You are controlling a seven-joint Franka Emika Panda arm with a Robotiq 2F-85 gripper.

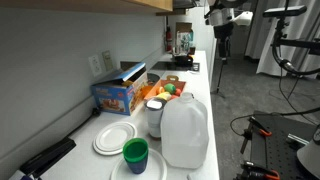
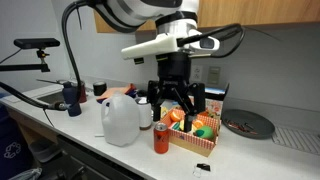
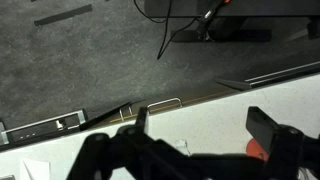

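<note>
My gripper is open, with its two black fingers wide apart and nothing between them. In the wrist view it hangs over the edge of the white counter (image 3: 200,135). A red round thing (image 3: 257,149), partly covered by the right finger, shows beside it. A red can (image 2: 161,139) stands upright near the counter's front edge in exterior view 2, below the black gripper. From exterior view 1 the arm (image 1: 228,20) is at the far right end.
A white jug (image 1: 185,132), a green cup (image 1: 136,154), white plates (image 1: 115,136) and a box (image 1: 121,88) crowd the counter. Behind the can sits an orange crate (image 2: 207,143) of produce. A dark pan (image 2: 248,123) lies farther right; counter space before it is clear.
</note>
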